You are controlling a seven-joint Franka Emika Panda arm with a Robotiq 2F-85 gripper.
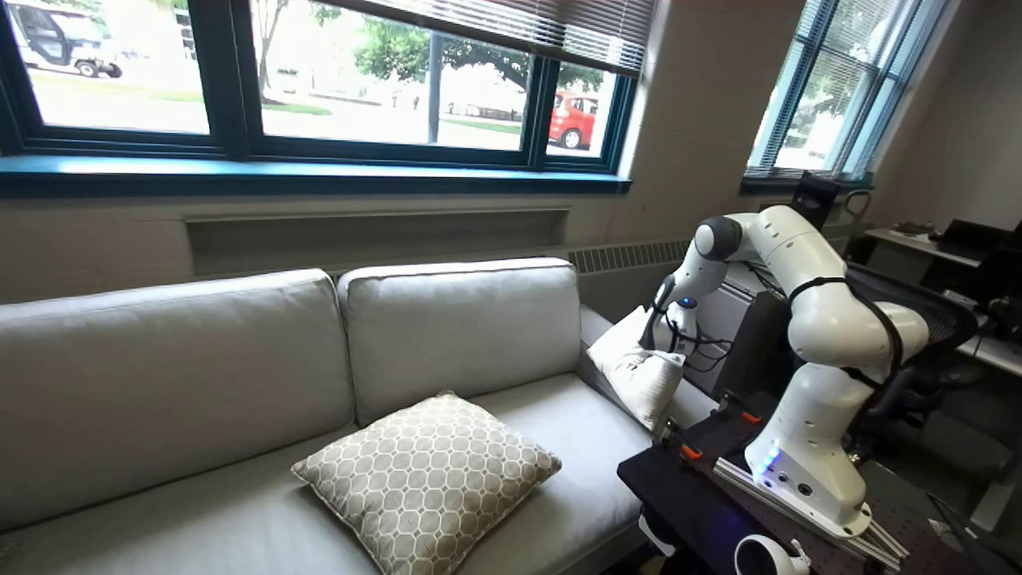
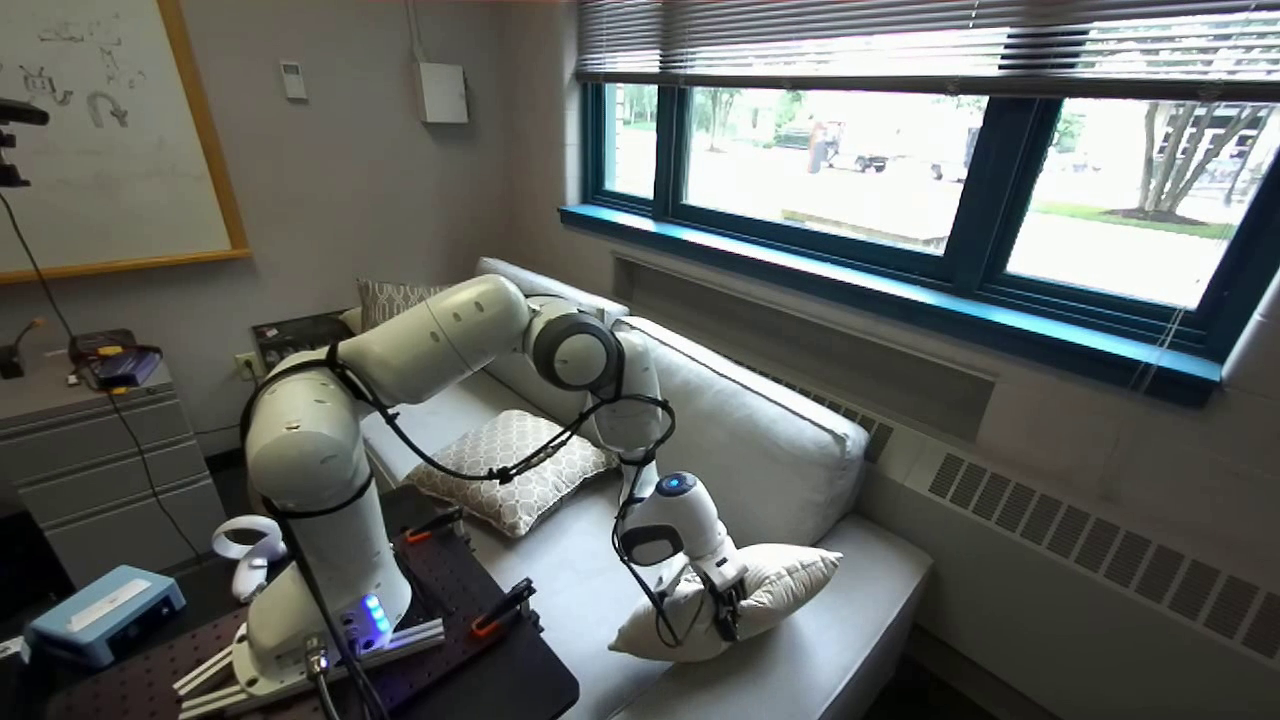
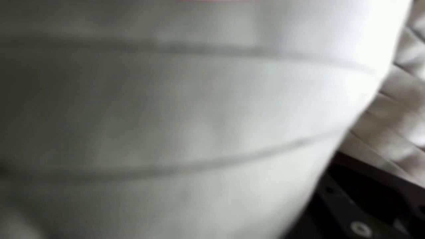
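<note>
A white pillow [image 1: 639, 385] leans tilted by the armrest at the sofa's right end. My gripper [image 2: 727, 607] presses into the middle of this pillow [image 2: 787, 586], and the cloth bunches on both sides of its fingers. It looks shut on the pillow's fabric, though the fingertips are mostly hidden in the folds. In the wrist view, the blurred pale cloth of the pillow [image 3: 171, 107] fills most of the picture, and dark gripper hardware shows at the lower right.
A patterned beige pillow [image 1: 436, 484] lies flat on the sofa seat [image 1: 560, 407]. The black table [image 1: 675, 498] holding my base stands close to the sofa, with orange-handled clamps [image 1: 687, 449] on its edge. Cables hang along my arm.
</note>
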